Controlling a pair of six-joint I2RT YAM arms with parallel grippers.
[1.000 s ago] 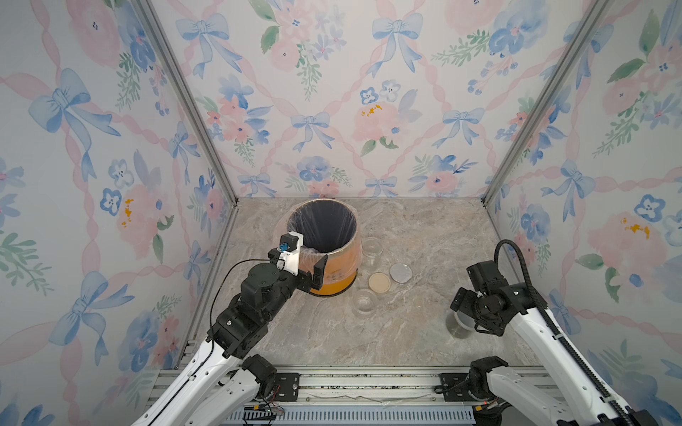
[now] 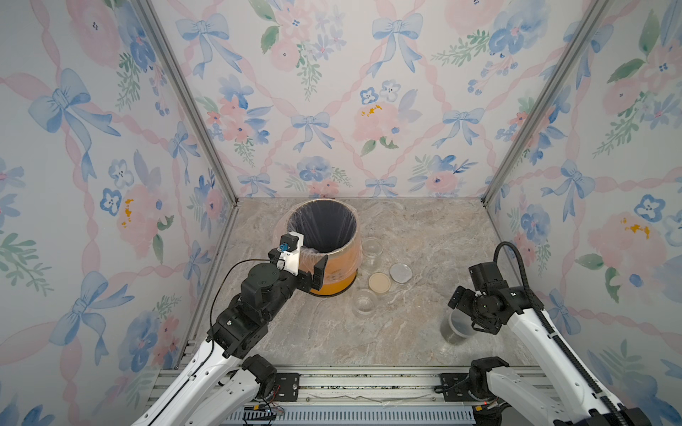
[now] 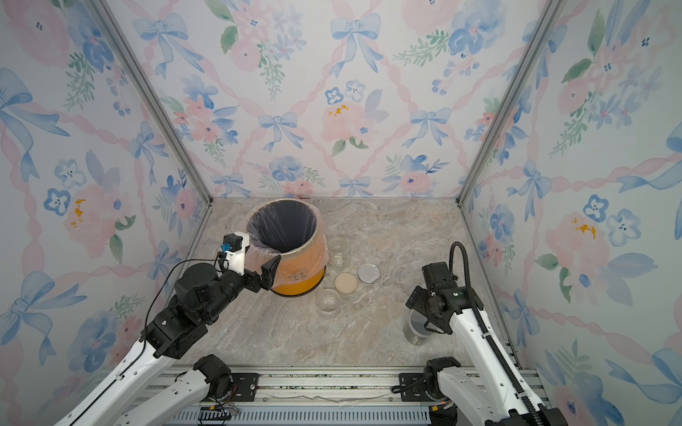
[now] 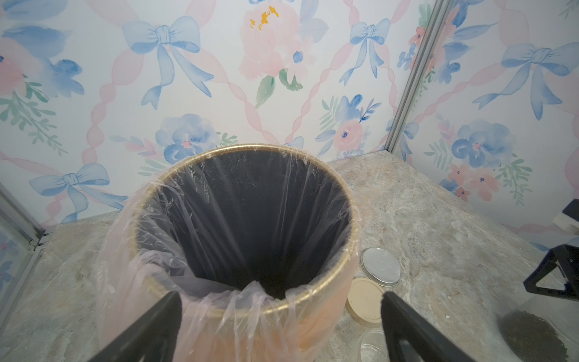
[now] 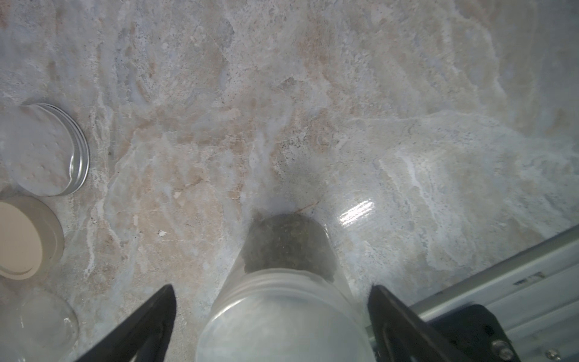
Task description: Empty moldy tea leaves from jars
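Note:
A translucent jar with dark leaves (image 5: pixel 289 247) stands at the front right; my right gripper is open just over its top, the jar's rim between the spread fingers in the right wrist view. My open left gripper hangs by the near rim of the large bin (image 4: pixel 325 283), which has a clear liner and a dark, mostly empty-looking inside. Right of the bin lie a silver lid (image 2: pixel 400 272), a cream lid (image 2: pixel 379 282), a clear jar (image 2: pixel 371 250) and a low clear container (image 2: pixel 365 301).
Floral walls close in the back and sides. The marble surface (image 2: pixel 426 227) is free at the back right and in the front middle. A metal rail (image 2: pixel 369 377) runs along the front edge.
The jar at the front right sits slightly further left and toward the front, and my right gripper has shifted very slightly with it. The left arm is unmoved.

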